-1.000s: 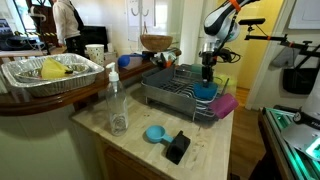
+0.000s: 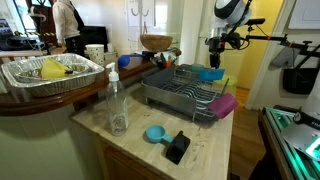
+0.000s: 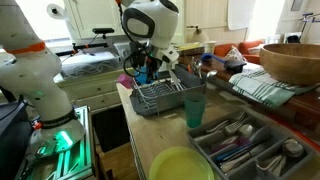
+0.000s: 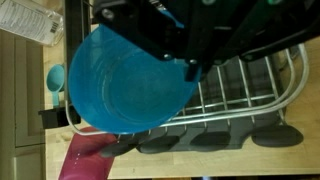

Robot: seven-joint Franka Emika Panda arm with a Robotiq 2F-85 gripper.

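Observation:
A blue bowl [image 4: 135, 80] fills much of the wrist view, with my gripper over its rim. The fingers are shut, apparently with the thin rim between the fingers, though dark parts of the gripper hide the contact. In exterior view 1 the blue bowl [image 2: 210, 74] hangs under the gripper [image 2: 213, 64], above the far end of the grey dish rack [image 2: 185, 95]. Exterior view 2 shows a little of the blue bowl [image 3: 146, 76] beneath the arm, above the rack [image 3: 165, 98].
A pink cup [image 2: 223, 104] hangs at the rack's near side. A soap bottle [image 2: 117, 105], a light-blue scoop [image 2: 156, 134] and a black object [image 2: 178, 148] stand on the counter. In exterior view 2, a green cup [image 3: 195, 110], yellow-green plate [image 3: 181, 164] and utensil tray [image 3: 255, 145] lie nearby.
The blue bowl has risen from the rack together with my gripper, and moved slightly to the right in exterior view 1. Rack, pink cup and counter items stay put.

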